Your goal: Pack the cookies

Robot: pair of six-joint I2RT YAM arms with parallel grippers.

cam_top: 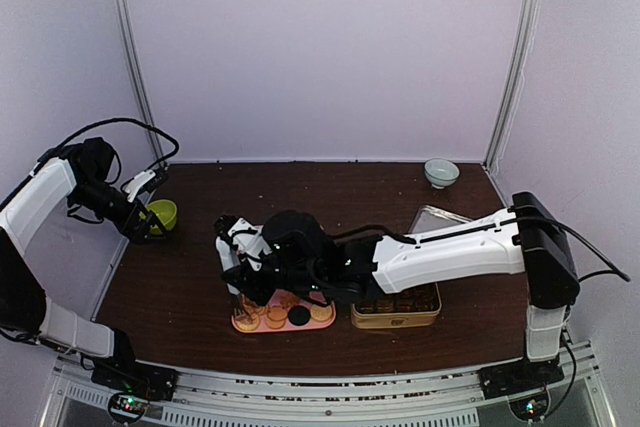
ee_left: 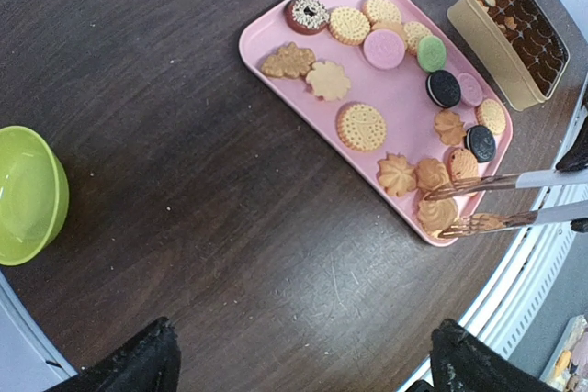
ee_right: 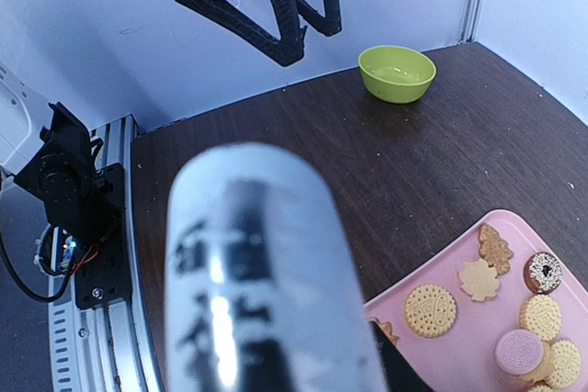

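Note:
A pink tray (ee_left: 317, 126) bears several cookies, among them an oval dotted cookie (ee_left: 362, 127) and a black sandwich cookie (ee_left: 443, 89). My right gripper (cam_top: 240, 265) is over the tray's left end in the top view, part open and holding metal tongs (ee_right: 243, 273), whose handle fills the middle of the right wrist view. Seen from the left wrist, the two tong tips are apart, over a swirled cookie (ee_left: 437, 214) at the tray's near end; contact cannot be told. My left gripper stands open and empty, beside the green bowl (cam_top: 163, 213).
A tan tin (cam_top: 395, 321) with a brown divided insert stands right of the tray, partly under the right arm. Its clear lid (cam_top: 436, 215) lies behind it. At the back right is a pale bowl (cam_top: 441, 173). The back middle of the table is bare.

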